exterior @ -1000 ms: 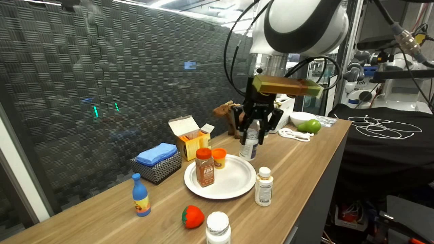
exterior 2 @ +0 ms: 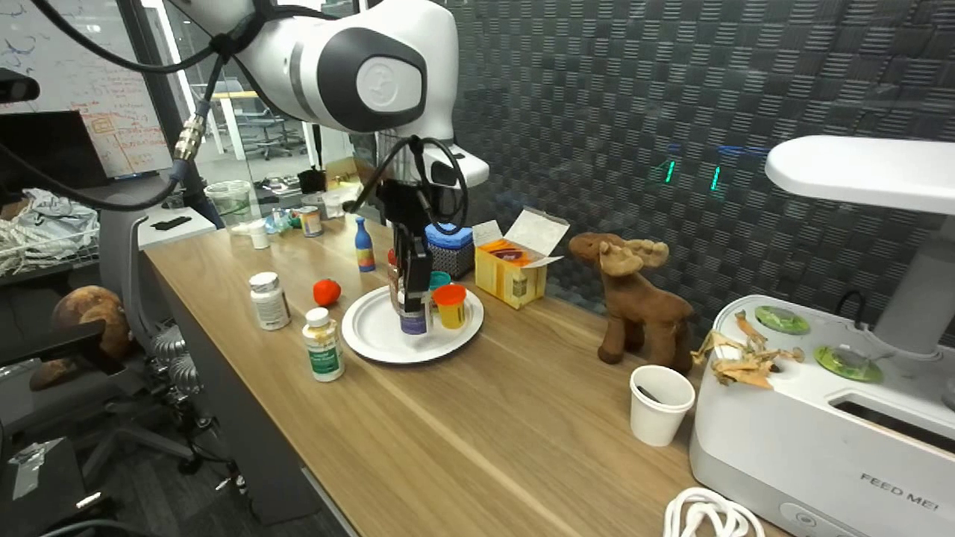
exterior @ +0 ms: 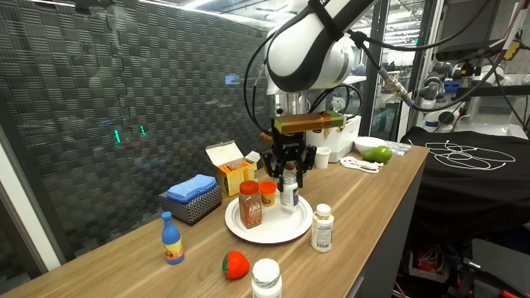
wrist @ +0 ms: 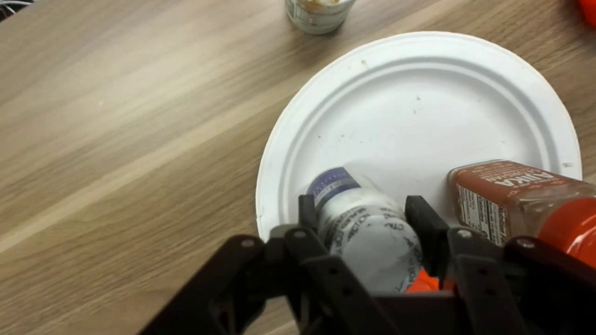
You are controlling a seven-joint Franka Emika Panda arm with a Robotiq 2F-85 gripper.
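My gripper (exterior: 290,186) is shut on a white bottle (exterior: 289,198) with a purple-blue label, one finger on each side of it. In the wrist view the bottle (wrist: 375,245) points its pale, printed top toward the camera. It is over the back part of the white plate (wrist: 436,111); whether its base touches the plate I cannot tell. Also on the plate stand a red-capped AJIKA spice jar (exterior: 250,208) and an orange-lidded yellow tub (exterior 2: 451,307). In exterior view 2 the gripper (exterior 2: 412,304) partly hides the jar.
A green-labelled bottle (exterior 2: 323,344) stands close beside the plate, with another white bottle (exterior 2: 268,301) and a red strawberry (exterior: 235,265) beyond. Behind are a yellow box (exterior: 233,174) and a dark basket (exterior: 191,203). The plate's front part is bare.
In exterior view 1 my gripper has carried the white bottle left and somewhat lower, from beyond the plate's right rim to over the plate. The other objects stay where they were.
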